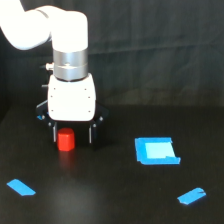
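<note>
A small red block (66,140) rests on the dark table at the left. My gripper (73,141) points down at it from above, its white body partly over the block's upper edge. The dark fingers (92,134) stand apart, one to each side of the block. A gap shows between the block and the right finger; the left finger is closer to it. Whether either finger touches the block is hard to make out.
A blue-edged piece with a pale centre (158,150) lies to the right. One blue strip (20,187) is at the front left, another blue piece (191,196) at the front right. Bare dark table lies between them.
</note>
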